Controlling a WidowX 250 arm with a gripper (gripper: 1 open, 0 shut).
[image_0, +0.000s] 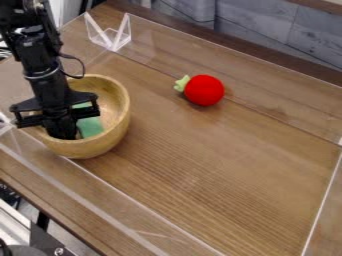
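Observation:
My black gripper (56, 126) reaches down into a wooden bowl (112, 110) at the left of the camera view, low over a green object (90, 123) inside it. The gripper's fingertips are dark and crowded against the bowl's inside, so whether anything is between them is hard to see; it looks shut.
A red object with a pale green top (203, 90) lies at the middle back. A clear plastic V-shaped piece (110, 32) stands at the upper left. The right and front of the wooden table (241, 180) are clear, with a wall behind.

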